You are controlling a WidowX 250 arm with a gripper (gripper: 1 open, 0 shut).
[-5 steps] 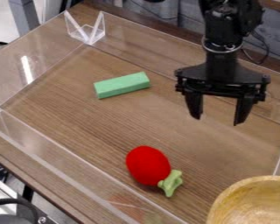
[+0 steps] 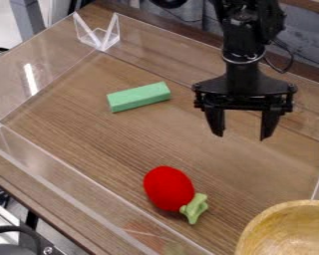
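Observation:
The black gripper (image 2: pixel 242 124) hangs over the back right of the wooden table, its two fingers spread open with nothing visible between them. A green block (image 2: pixel 139 96) lies to its left on the table. A red object with a light green end (image 2: pixel 169 187), perhaps a toy vegetable, lies at the lower middle, well apart from the gripper.
A yellow bowl (image 2: pixel 285 231) is partly in view at the bottom right corner. A clear bracket-like piece (image 2: pixel 99 32) stands at the back left. The middle and left of the tabletop (image 2: pixel 83 149) are bare except for the green block, the red object and the clear piece. Dark cables show beyond the left edge.
The gripper has shifted slightly to the left. The block, red object and bowl have not moved.

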